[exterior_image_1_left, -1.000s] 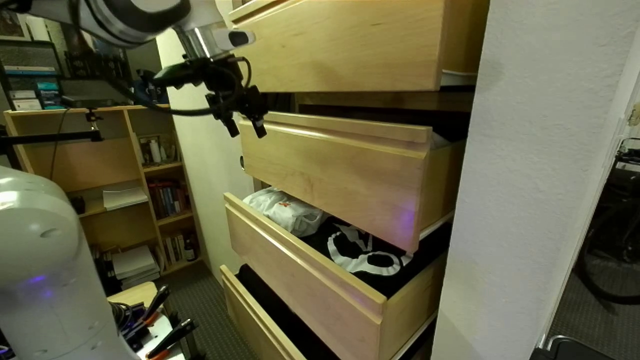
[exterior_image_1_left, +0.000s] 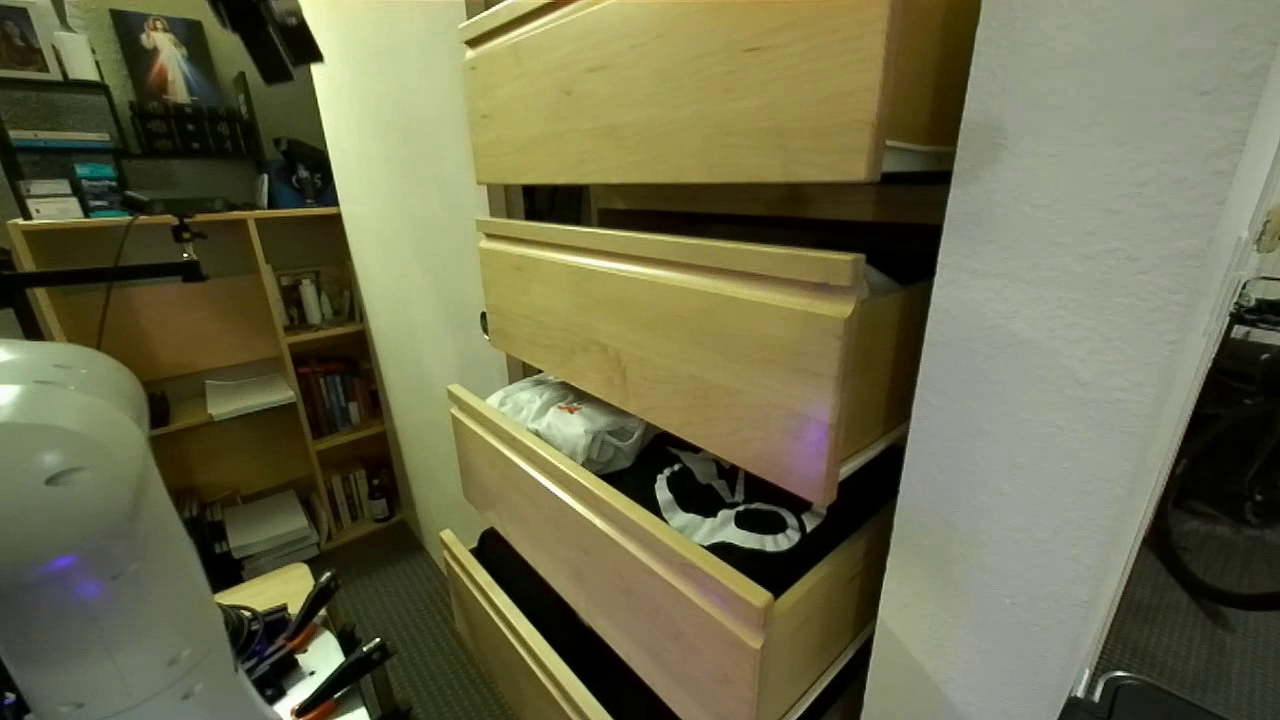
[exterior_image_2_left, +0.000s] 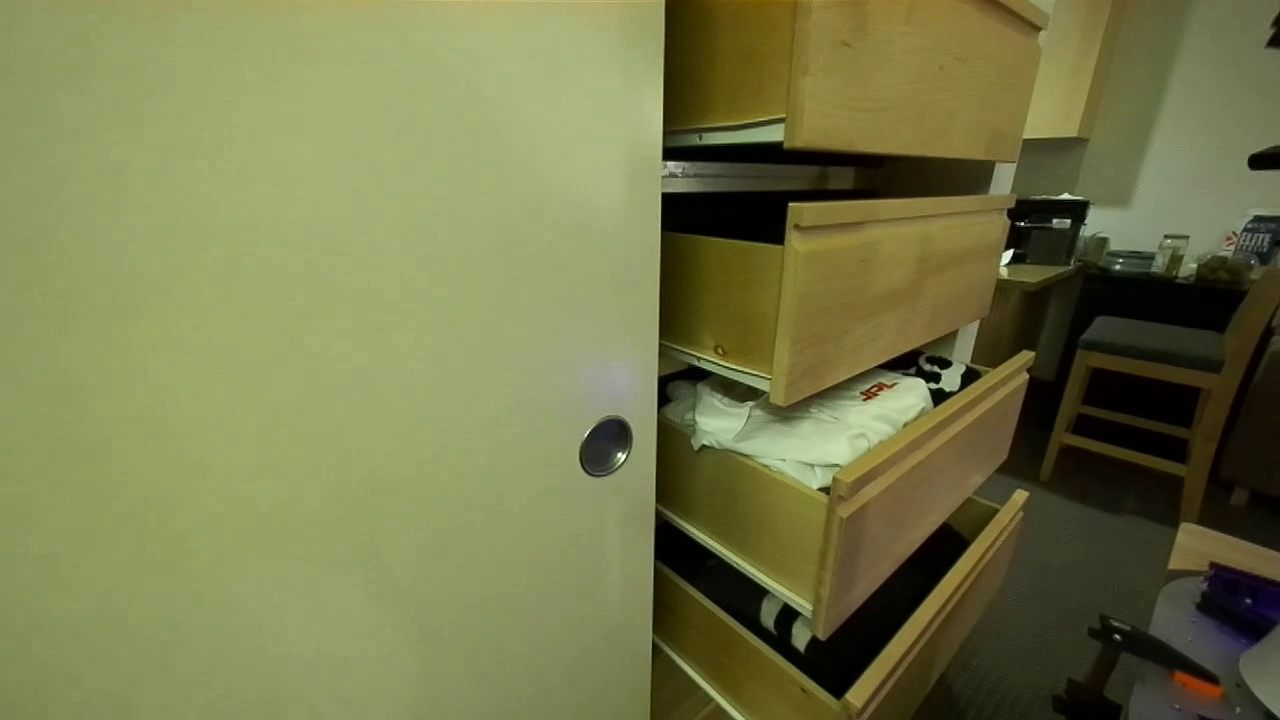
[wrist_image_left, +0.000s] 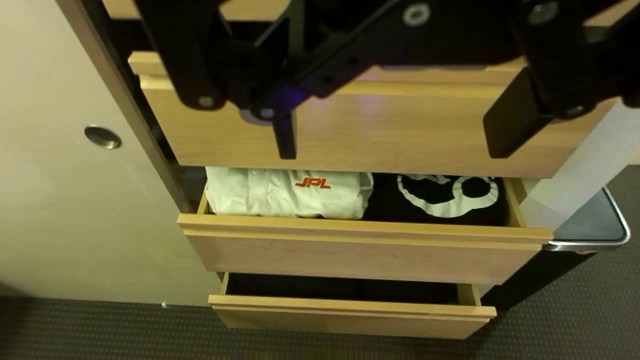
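In the wrist view my gripper is open, its dark fingers (wrist_image_left: 285, 137) spread wide with nothing between them. Beyond them is the front of an upper drawer (wrist_image_left: 384, 129). A lower drawer (wrist_image_left: 360, 249) is pulled out, holding a folded white garment (wrist_image_left: 270, 195) with red JPL lettering and a black cloth (wrist_image_left: 384, 201) with a white print. Beneath it the bottom drawer (wrist_image_left: 354, 312) also stands out, with dark cloth inside. The top drawer (exterior_image_1_left: 672, 102) is pulled out too. Only a dark end of the gripper appears at the upper left of exterior view 1.
A pale sliding door (exterior_image_2_left: 324, 360) with a round recessed pull (exterior_image_2_left: 606, 445) borders the drawers on one side, a white wall (exterior_image_1_left: 1068, 300) on the other. Clamps (exterior_image_1_left: 342, 678) lie by the robot base. A bookshelf (exterior_image_1_left: 228, 348) stands behind.
My arm has lifted and drawn back from near the upper drawer's left corner, up and left, almost out of exterior view 1. The drawers and clothes look unchanged.
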